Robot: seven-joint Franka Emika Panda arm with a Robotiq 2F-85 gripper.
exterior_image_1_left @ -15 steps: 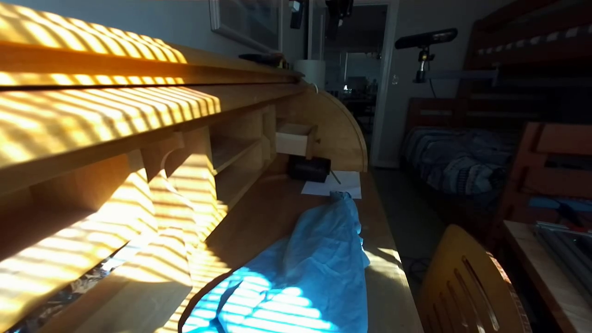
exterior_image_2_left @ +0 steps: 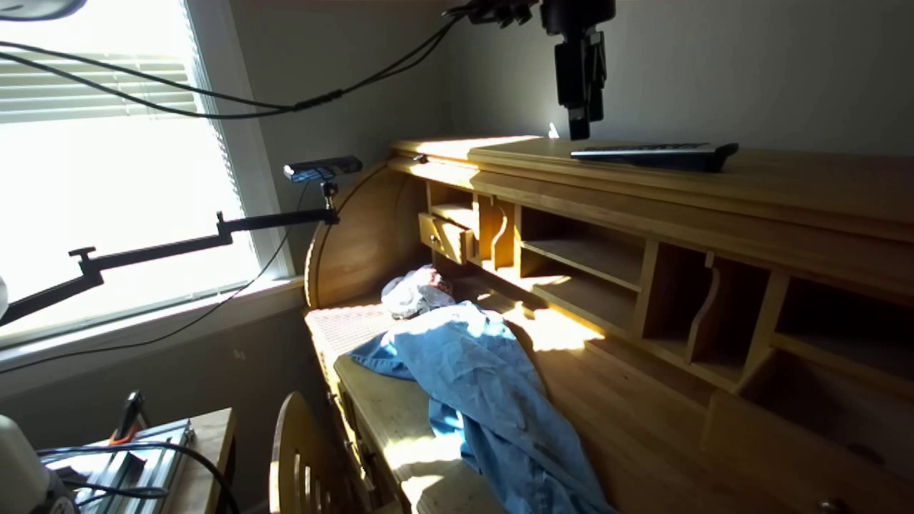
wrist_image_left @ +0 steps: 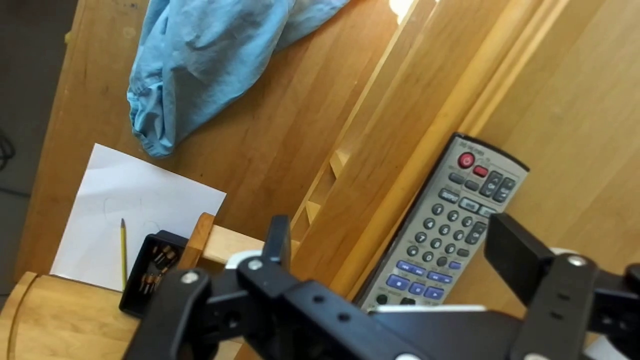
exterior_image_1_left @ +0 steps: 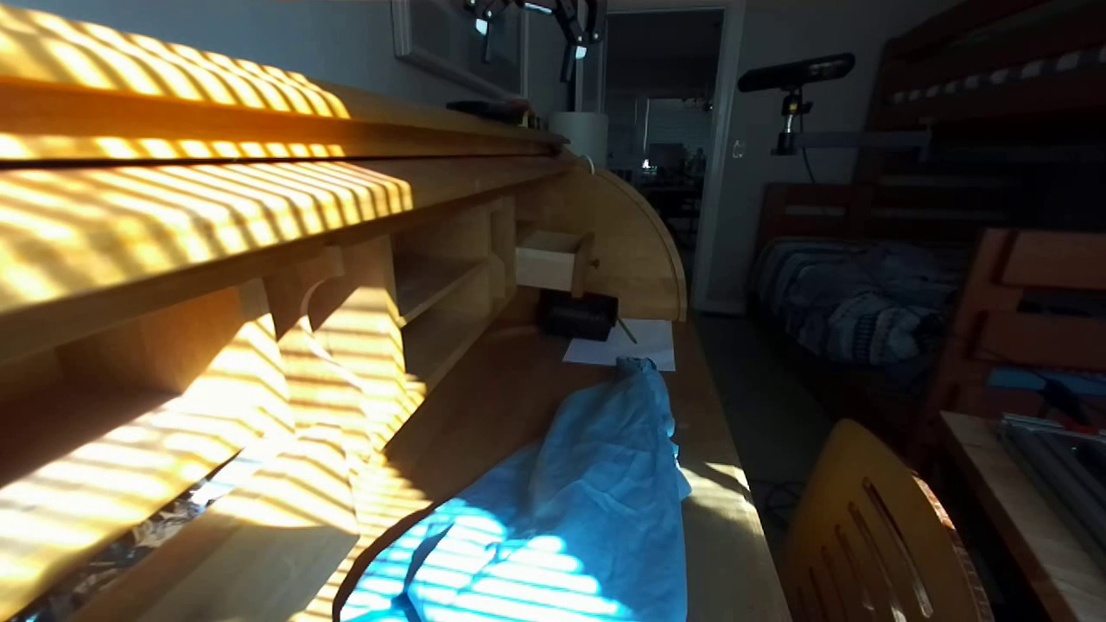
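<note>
My gripper is open, its two black fingers (wrist_image_left: 520, 255) wide apart with nothing between them. Below it in the wrist view, a grey remote control (wrist_image_left: 445, 231) with red, grey and blue buttons lies on the desk's upper ledge, its lower end partly covered by the gripper. In exterior view 2 the gripper (exterior_image_2_left: 583, 127) hangs above the ledge, close to a flat dark object (exterior_image_2_left: 655, 155) there. A blue cloth (wrist_image_left: 210, 66) is spread over the desktop. White paper (wrist_image_left: 138, 192) with a pencil (wrist_image_left: 123, 252) lies beside a black container (wrist_image_left: 153, 270) holding small items.
A small drawer (exterior_image_1_left: 549, 259) is pulled out beneath the ledge, near the desk's curved side. Open cubbies (exterior_image_2_left: 583, 248) line the desk's back. A wooden chair (exterior_image_1_left: 881, 529) stands at the front. Bare desktop (exterior_image_2_left: 634, 411) shows between the cloth and the cubbies.
In exterior view 1, the gripper at the top edge has shifted left and more of it shows. The cloth, paper, drawer and container look unmoved.
</note>
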